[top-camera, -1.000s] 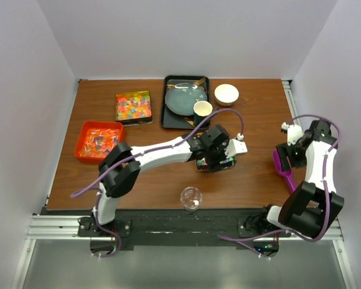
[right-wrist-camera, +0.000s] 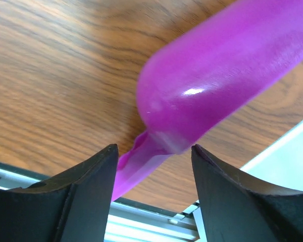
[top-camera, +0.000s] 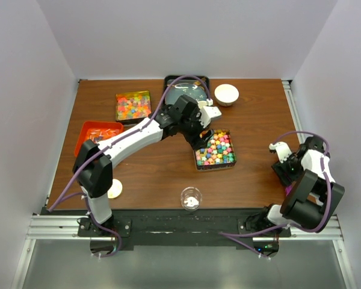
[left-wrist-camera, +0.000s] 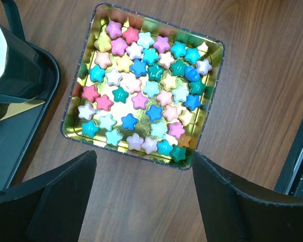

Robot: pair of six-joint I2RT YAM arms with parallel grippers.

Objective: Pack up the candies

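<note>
A tin (top-camera: 215,166) of star-shaped candies (top-camera: 216,149) in many colours stands at mid-table. My left gripper (top-camera: 201,141) is at its left edge, open; in the left wrist view the tin (left-wrist-camera: 141,157) lies beyond the spread fingers (left-wrist-camera: 73,174), nothing between them. At the table's right side my right gripper (top-camera: 283,174) is low over a purple scoop (top-camera: 288,189), mostly covered by the arm. In the right wrist view the scoop (right-wrist-camera: 207,80) lies slantwise, its handle passing between the open fingers. A clear glass jar (top-camera: 191,199) with some white at its bottom is near the front edge.
Back left are a tin of gummies (top-camera: 133,106) and a red tray (top-camera: 84,135) of wrapped candies, partly under my left arm. A black tray (top-camera: 168,84) and white bowl (top-camera: 227,94) stand behind. A round pale disc (top-camera: 115,188) lies front left. Right of the candy tin is otherwise clear.
My left gripper has swung left and back from over the star candies, uncovering most of their tin. The right gripper has come down over the purple scoop, now largely hidden from above.
</note>
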